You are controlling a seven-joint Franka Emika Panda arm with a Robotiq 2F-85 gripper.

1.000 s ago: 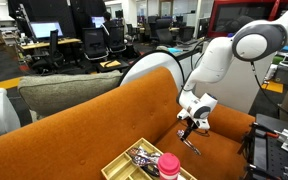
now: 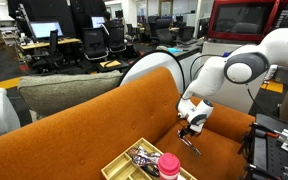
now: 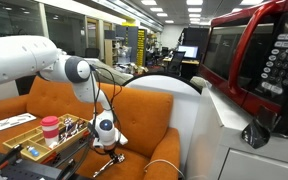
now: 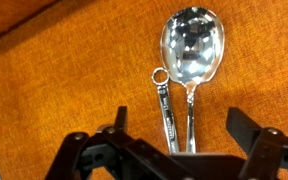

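On the orange couch seat lies a shiny metal spoon [image 4: 192, 42], its bowl pointing to the far side in the wrist view. Right beside its handle is a thin silver metal strip with a ring at its end, perhaps a key tag [image 4: 166, 108]. My gripper is open over the handle and the strip, its two black fingers spread on either side of them with nothing held. In exterior view 1 the gripper [image 2: 191, 131] points down just over the seat, close to the spoon [image 2: 190, 146]. The lower ends of the handle and the strip run out of sight behind the gripper's body.
A wooden tray [image 2: 112, 168] with several utensils stands to the left on the seat. A red-lidded container [image 2: 169, 166] is at the tray's right part. The couch backrest [image 2: 74, 120] rises behind; bare seat lies around the spoon.
Over the last second the arm has shifted slightly to the left in exterior view 1. The tray, container and spoon look unmoved.
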